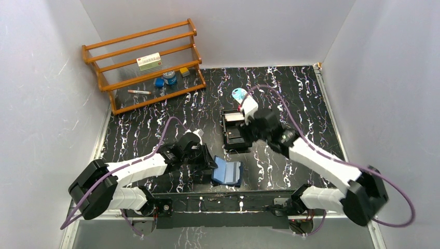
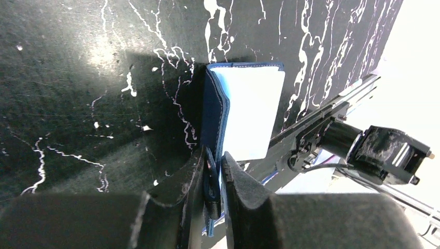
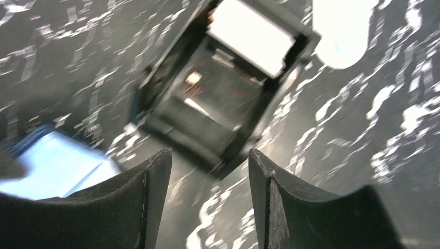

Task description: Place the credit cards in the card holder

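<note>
The card holder, a blue folder with pale inner sides, stands partly opened near the table's front edge. My left gripper is shut on its left cover; in the left wrist view the blue edge runs down between the fingers. A black organizer box sits behind the holder, with a white card-like stack in its far compartment. Small blurred items lie in its middle compartment, and I cannot tell what they are. Over the box's near right side, my right gripper is open with nothing between its fingers.
A white and blue blister pack lies beyond the box, partly behind the right arm. At the back left stands a wooden rack with several small items. The right side of the table is clear.
</note>
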